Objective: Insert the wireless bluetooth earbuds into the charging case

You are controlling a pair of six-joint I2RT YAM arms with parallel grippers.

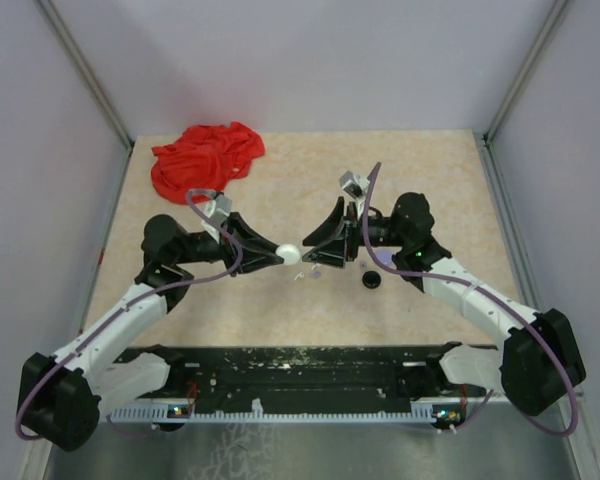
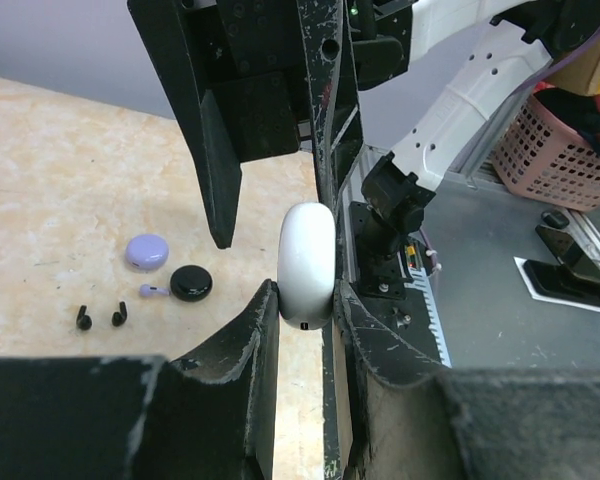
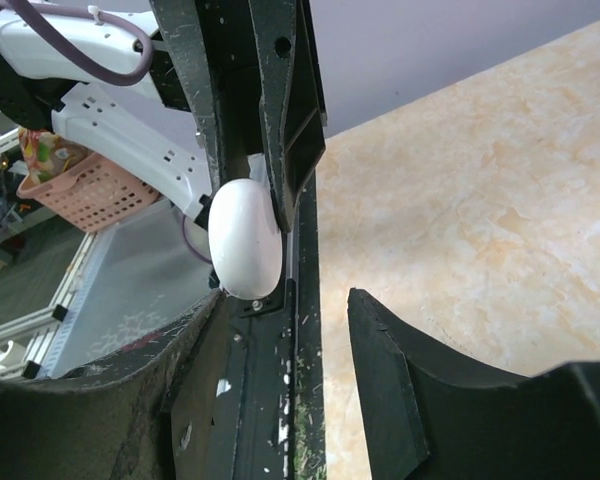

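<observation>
A closed white charging case (image 2: pixel 307 262), rounded and oblong, is pinched in my left gripper, held in the air above the table. Just right of it in the top view stands my right gripper (image 1: pixel 308 253), its fingers spread apart and empty. In the right wrist view the white case (image 3: pixel 245 238) hangs beyond the gap between those fingers, clear of both. On the table the left wrist view shows small white earbuds nowhere, but two black earbuds (image 2: pixel 102 317) and a lilac earbud (image 2: pixel 154 290) lie there.
Near the earbuds lie a lilac case (image 2: pixel 147 252) and a round black case (image 2: pixel 191 283). A crumpled red cloth (image 1: pixel 205 160) covers the table's back left. Most of the table (image 1: pixel 250 315) is bare.
</observation>
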